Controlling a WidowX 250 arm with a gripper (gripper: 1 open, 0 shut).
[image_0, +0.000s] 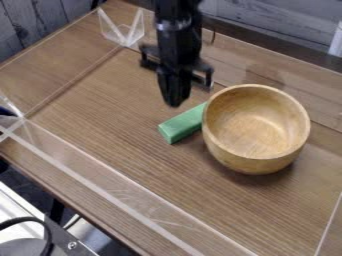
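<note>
The black arm rises at top centre, its gripper blurred by motion and hanging above and to the left of a green block. The block lies flat on the wooden table beside a round wooden bowl. The fingers look empty; their exact spacing is too blurred to make out.
The bowl takes up the right middle of the table. The left and front of the table are clear. Black cables hang at the lower left edge.
</note>
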